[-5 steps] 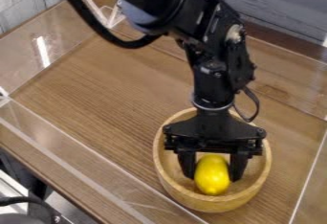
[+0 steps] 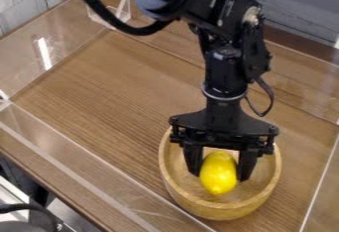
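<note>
A wooden bowl (image 2: 193, 198) sits at the lower right of the table in the camera view. Inside it lies a smooth yellow object (image 2: 219, 176), shaped like an egg or a lemon. My black gripper (image 2: 219, 158) reaches down into the bowl from above, with its fingers around the upper part of the yellow object. I cannot tell whether they press on it or only stand either side of it, as the gripper's body hides part of the contact.
The wooden table (image 2: 93, 97) is clear to the left and behind the bowl. A grey wall runs along the back. A black cable loop lies at the lower left corner.
My gripper has shifted very slightly within the bowl over the last second; the bowl and yellow object stay nearly in place.
</note>
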